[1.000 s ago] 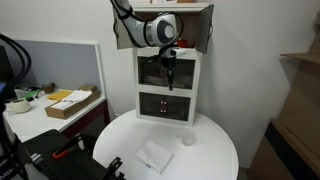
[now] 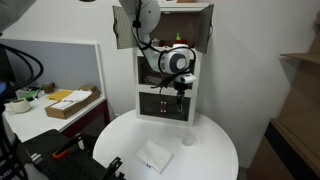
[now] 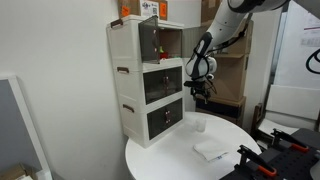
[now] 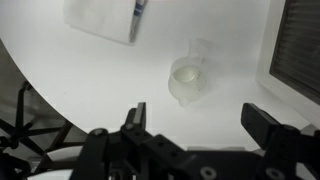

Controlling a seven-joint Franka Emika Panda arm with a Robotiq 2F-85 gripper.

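Observation:
My gripper is open, its two dark fingers spread wide with nothing between them. In exterior view 1 it points down, well above the round white table (image 2: pixel 210 157). Below it stands a clear cup (image 4: pixel 186 76), which appears as a small pale shape (image 2: pixel 188 139) toward the right of the table in exterior view 1. A folded white cloth or paper (image 2: pixel 154 155) lies flat on the table to the left of the cup. At the upper left of the wrist view, blue stripes show at its edge.
A white cabinet (image 3: pixel 130 75) with dark-fronted compartments stands behind the table; its upper doors are open. A cardboard box (image 2: pixel 75 103) holding papers sits on a side surface at the left. Around the cup the tabletop is clear.
The arm has come down step by step from in front of the cabinet's upper shelf and shifted slightly right. The cup and the white sheet have stayed put.

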